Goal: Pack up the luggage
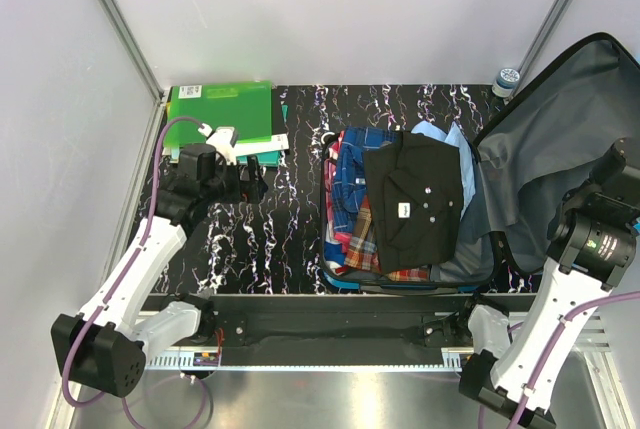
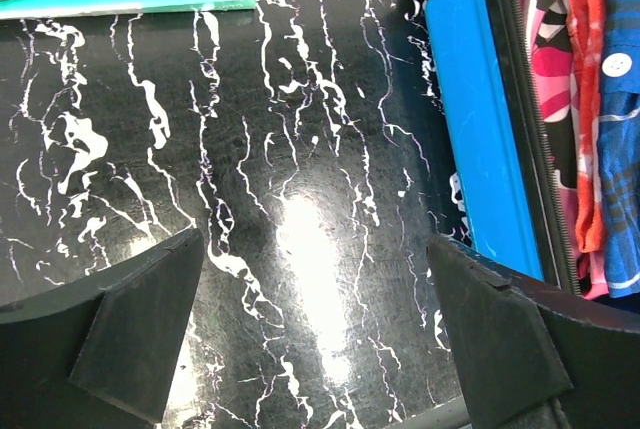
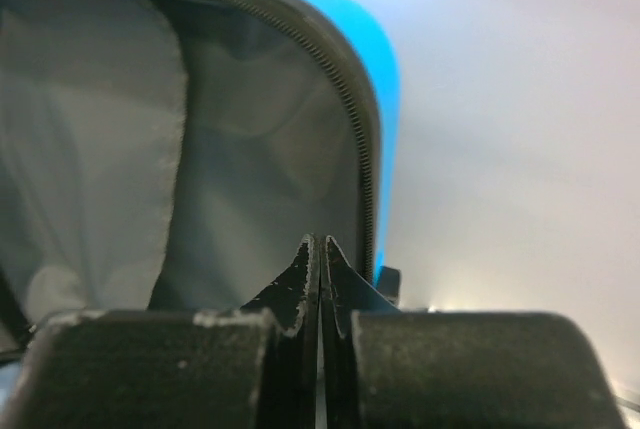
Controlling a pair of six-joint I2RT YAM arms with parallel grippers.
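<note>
The suitcase (image 1: 342, 283) lies on the dark marbled table, packed with folded clothes; a black shirt (image 1: 415, 199) is on top. Its lid (image 1: 540, 139) leans up and away on the right, grey lining showing. In the right wrist view the lid's zippered edge (image 3: 368, 149) runs just right of and beyond my right gripper, outside its fingers. Those fingers meet tip to tip with nothing between them. Over bare table, left of the suitcase's blue side (image 2: 490, 119), my left gripper stands wide open and empty.
Green folders (image 1: 225, 112) are stacked at the back left. A small round container (image 1: 507, 81) sits in the back right corner near the lid. Pale walls enclose the table. Between folders and suitcase the tabletop (image 1: 290, 239) is clear.
</note>
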